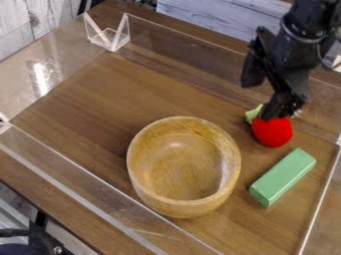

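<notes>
My black gripper hangs at the upper right, open, raised above a red round object with a green top, which sits on the wooden surface with nothing gripping it. A large round wooden bowl stands at the lower middle. A mint-green block lies at the lower right, in front of the red object.
The wooden surface is otherwise clear at the left and middle. A small clear plastic piece is at the top left. Transparent edges run along the left, bottom and right sides.
</notes>
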